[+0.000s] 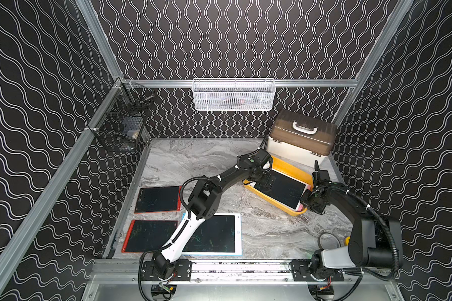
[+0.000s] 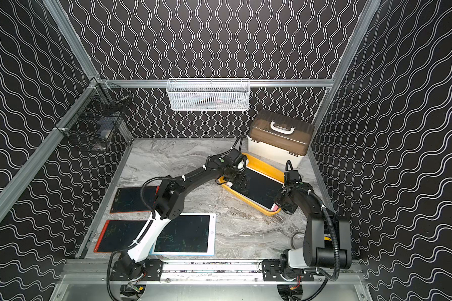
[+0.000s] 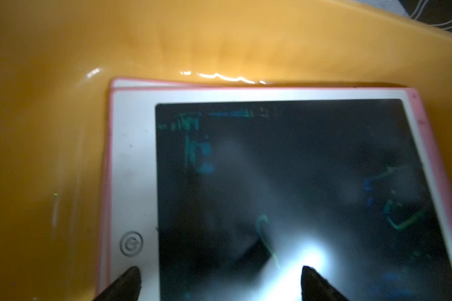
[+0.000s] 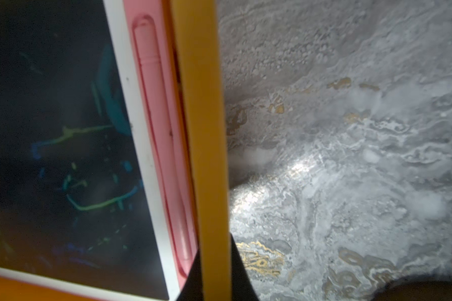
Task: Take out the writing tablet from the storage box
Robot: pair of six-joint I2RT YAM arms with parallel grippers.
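Note:
Inside the yellow storage box [image 1: 281,163] lies a white-and-pink writing tablet [image 1: 285,189] with a dark screen. In the left wrist view a second pink-edged corner peeks out from under the upper tablet [image 3: 286,200]. My left gripper stands open above the tablet's left part, its fingers [image 3: 125,286] apart over the white border and screen. At the box's right end, my right gripper is shut on the yellow wall [image 4: 206,150], with the tablet's pink stylus edge [image 4: 158,110] close along its inner side.
Two red-edged tablets [image 1: 158,199] and a white-and-blue tablet [image 1: 216,234] lie at the table's left and front. A brown-lidded case [image 1: 303,135] stands behind the box. Bare marble table [image 1: 195,155] shows at the back left.

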